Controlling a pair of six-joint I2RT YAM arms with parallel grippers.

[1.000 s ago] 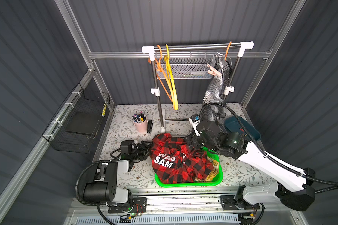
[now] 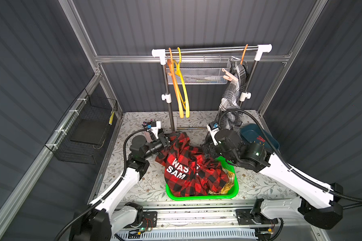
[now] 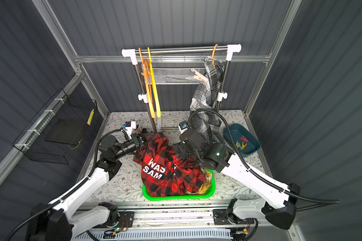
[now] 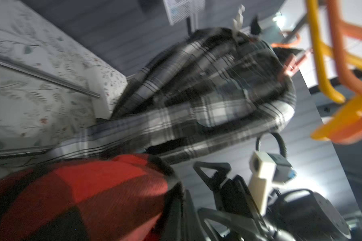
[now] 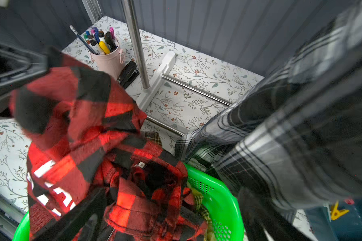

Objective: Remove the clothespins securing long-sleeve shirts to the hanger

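A red-and-black plaid shirt lies bunched over a green basket, with one part lifted at the left. On that lifted part my left gripper is shut. A grey plaid long-sleeve shirt hangs from an orange hanger at the rack's right end. Pale clothespins sit at its collar; the left wrist view has a white clothespin and a pink clothespin on it. Above the basket my right gripper stands open, its fingers wide apart with no hold on the red shirt.
Empty orange and yellow hangers hang at the rack's left. A dark teal bin at right holds loose clothespins. A pink pen cup and black stapler stand near the rack's left foot.
My left gripper has risen and moved toward the rack, pulling part of the red shirt upward. The right gripper has shifted slightly. The empty hangers have swung.
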